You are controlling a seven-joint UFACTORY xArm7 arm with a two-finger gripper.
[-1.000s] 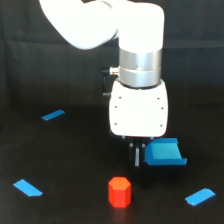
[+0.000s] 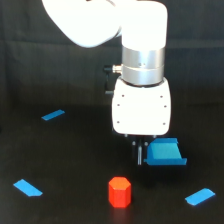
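The white robot arm hangs from the top of the camera view, with its gripper (image 2: 139, 152) pointing down at the left edge of a small blue open tray (image 2: 166, 160). Whether the thin dark fingers are open or shut, and whether anything is between them, is unclear. A red hexagonal block (image 2: 119, 192) rests on the dark surface in front of the gripper, apart from it.
Blue tape strips mark the surface at back left (image 2: 53, 114), front left (image 2: 27, 188) and front right (image 2: 200, 196). The left and middle of the dark table are otherwise clear.
The arm and gripper have shifted slightly to the right and a little upward. The red block and blue tray have not visibly moved.
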